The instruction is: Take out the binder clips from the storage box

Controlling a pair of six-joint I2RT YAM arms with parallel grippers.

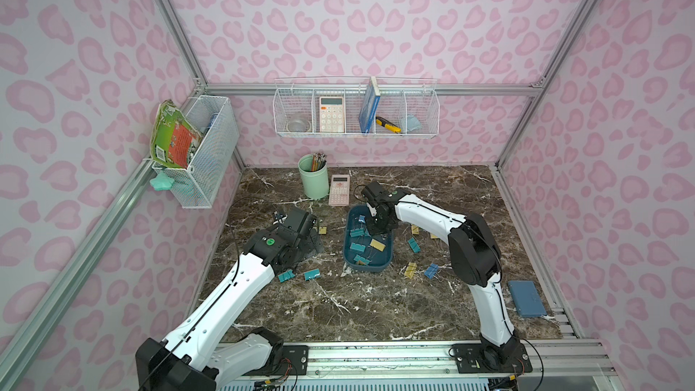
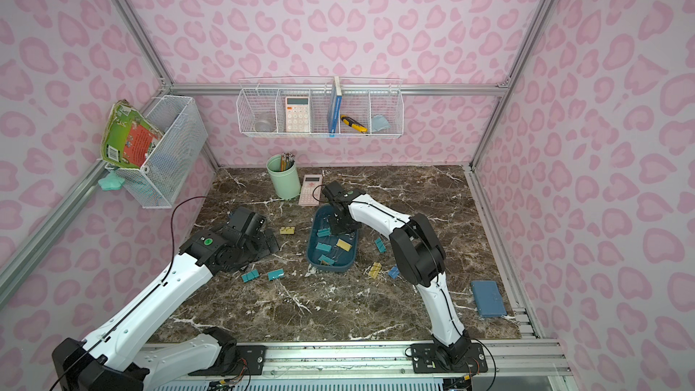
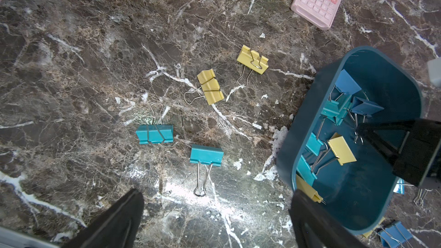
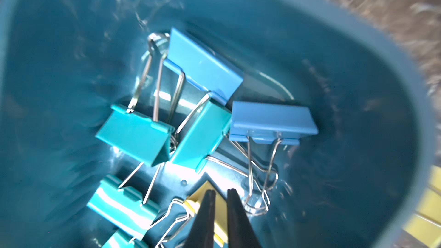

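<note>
The dark blue storage box (image 3: 298, 151) stands mid-table, holding several binder clips. In the right wrist view two blue clips (image 4: 274, 121) lie at its far end, with teal clips (image 4: 134, 135) to their left and a yellow clip (image 4: 220, 213) behind the fingertips. My right gripper is inside the box, shut, with no clip visible between its fingers. Over the table left of the box, my left gripper hangs open and empty. In the left wrist view, two yellow clips (image 3: 210, 86) and two teal clips (image 3: 206, 155) lie on the tabletop below it.
A pink calculator (image 1: 339, 190) and a green pen cup (image 1: 314, 178) stand behind the box. More clips, including a blue one (image 1: 430, 270), lie right of it. A blue notebook (image 1: 526, 298) rests at the far right. The front of the table is clear.
</note>
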